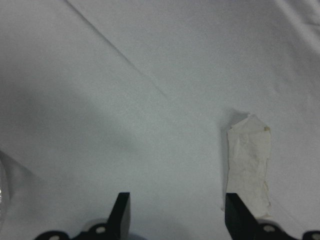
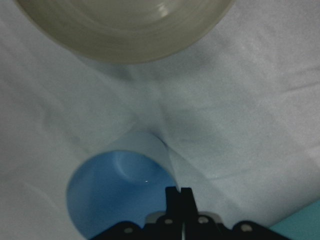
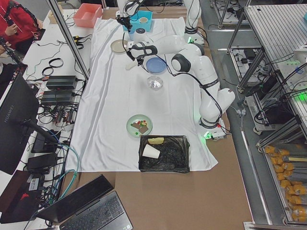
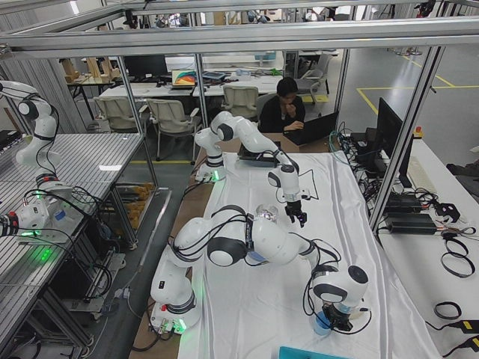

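My left gripper [image 3: 139, 61] stands open above a pale folded paper [image 1: 248, 170], which lies by the right finger in the left wrist view. My right gripper [image 4: 338, 321] at the far end is shut on the rim of a blue cup [image 2: 112, 195], near a beige plate [image 2: 125, 50]. A blue plate [image 3: 156, 65], a clear crumpled item [image 3: 155, 82] and a green plate with food pieces [image 3: 133, 125] rest on the white cloth.
A black lined bin [image 3: 170, 160] holding a white cup and a yellow item stands at the near end. A blue bin [image 3: 146, 25] is at the far end. The middle-left cloth is clear.
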